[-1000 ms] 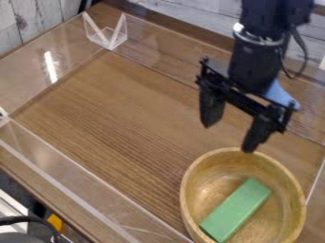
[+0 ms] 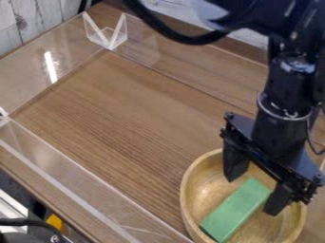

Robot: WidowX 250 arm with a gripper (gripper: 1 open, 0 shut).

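My black gripper [image 2: 264, 166] is low at the right of the camera view, open, over a tan round bowl [image 2: 200, 190]. Its fingertips reach down into the bowl's upper part. A green rectangular block [image 2: 234, 211] lies in the bowl, just below and left of the fingers, partly close behind them. Whether they touch it is not clear.
The wooden table [image 2: 114, 123] is clear across the middle and left. A clear plastic V-shaped piece [image 2: 102, 33] stands at the back left. Clear plastic edging runs along the table's left and front.
My gripper has descended toward the front of the view, from above and behind the bowl to down inside it near the green block. The bowl and block look unmoved.
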